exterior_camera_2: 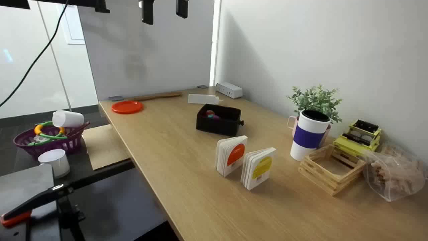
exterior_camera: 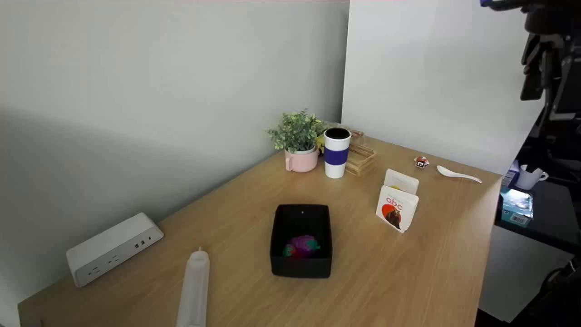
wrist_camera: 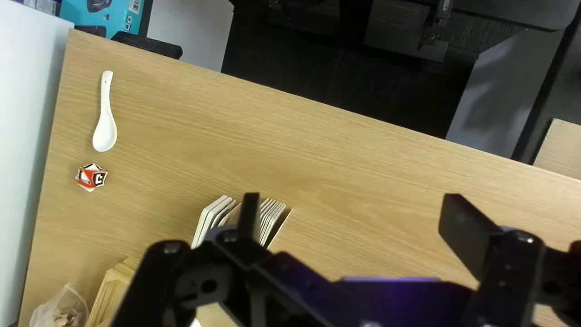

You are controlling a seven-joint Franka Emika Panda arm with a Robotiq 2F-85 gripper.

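Observation:
Wide open, my gripper hangs high above the table, with bare wood and part of a board book seen between its fingers. In the second exterior view, its two dark fingertips [exterior_camera_2: 147, 14] show at the top edge. Two small board books stand upright on the table: one with a red circle [exterior_camera_2: 231, 156], the other with a yellow circle [exterior_camera_2: 258, 172]. From the wrist they are partly hidden behind a finger. A black bin [exterior_camera: 301, 267] holds a purple, green and red toy [exterior_camera: 302, 246]. Further off lie a white spoon [wrist_camera: 105, 117] and a red-and-white die-like piece [wrist_camera: 91, 177].
Along the wall stand a potted plant [exterior_camera: 301, 158], a white cup with a purple band [exterior_camera: 336, 155], a wooden crate [exterior_camera_2: 333, 170] and a clear bag [exterior_camera_2: 395, 174]. A red plate [exterior_camera_2: 127, 107] and a clear bottle [exterior_camera: 194, 289] lie elsewhere. The table's front strip is mostly clear.

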